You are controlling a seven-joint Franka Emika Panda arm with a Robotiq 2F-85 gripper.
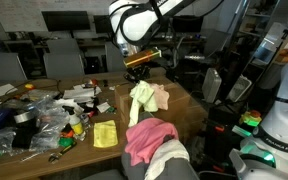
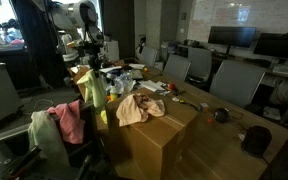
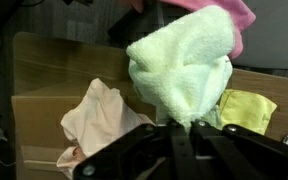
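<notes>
A pale green-white cloth (image 1: 141, 98) hangs from my gripper (image 1: 139, 76), which is shut on its upper part. From the wrist, the same cloth (image 3: 184, 62) bunches out beyond the gripper and hides much of what lies below. In the second exterior view the cloth (image 2: 99, 92) dangles as a long strip beside the table. A pink cloth (image 1: 149, 138) drapes over the chair below, with a white cloth (image 1: 174, 162) in front of it. On the tabletop lies a yellow cloth (image 1: 105, 134); a peach cloth (image 1: 159, 96) lies on top of the cardboard box (image 3: 36, 125).
Plastic bags (image 1: 51, 127), bottles, tools and papers crowd the left and back of the wooden table (image 1: 84, 155). Monitors and chairs stand farther back. Bare tabletop shows at the front left, around the yellow cloth.
</notes>
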